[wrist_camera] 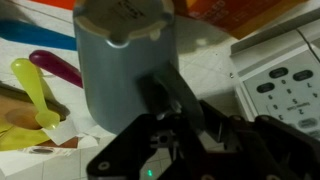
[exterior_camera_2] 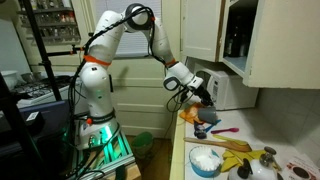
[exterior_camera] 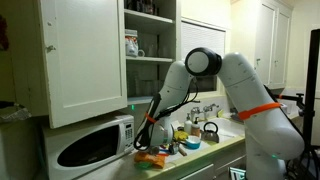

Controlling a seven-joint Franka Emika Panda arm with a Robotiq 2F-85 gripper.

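In the wrist view, a smooth grey object (wrist_camera: pixel 115 70) with a curved, shiny upper part fills the middle, very near the camera. My gripper is shut on it; its dark fingers overlap the object's right side, so the exact contact is hard to see. From the far side, the gripper (exterior_camera_2: pixel 206 98) appears above the counter in front of the microwave, and a dark grey shape (exterior_camera_2: pixel 207 115) shows just below it. In the other exterior view the gripper (exterior_camera: pixel 150 122) is small and the held object is not clear.
Orange cloth-like material (exterior_camera_2: pixel 188 115) lies on the counter close by. The microwave (exterior_camera: pixel 92 146) stands right beside the gripper. Several utensils, including a purple-handled one (wrist_camera: pixel 57 68) and a yellow-green spoon (wrist_camera: pixel 35 92), lie near. A blue bowl with white material inside sits farther along.
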